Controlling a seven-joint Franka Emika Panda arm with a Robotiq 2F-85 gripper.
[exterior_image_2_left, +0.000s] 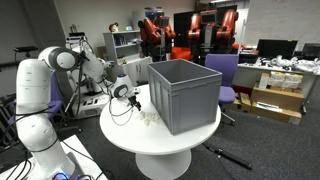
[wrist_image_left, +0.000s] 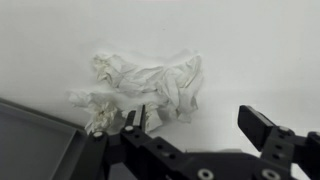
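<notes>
Crumpled white paper (wrist_image_left: 165, 82) lies spread in a loose clump in the wrist view, with another ragged piece (wrist_image_left: 97, 108) to its left. From outside, the same pale papers (exterior_image_2_left: 150, 117) rest on the round white table (exterior_image_2_left: 165, 140), just left of a tall grey bin (exterior_image_2_left: 186, 98). Above the tabletop, at its far left part, is my gripper (exterior_image_2_left: 134, 101). In the wrist view the gripper is open, its dark fingers (wrist_image_left: 258, 128) wide apart. No object is held between them. Part of the lower paper is hidden behind the left finger.
The bin's grey edge (wrist_image_left: 35, 145) fills the lower left of the wrist view, close to the papers. Bare table surrounds the papers on their other sides. A purple chair (exterior_image_2_left: 222, 66) and stacked cardboard boxes (exterior_image_2_left: 277, 103) stand beyond the table.
</notes>
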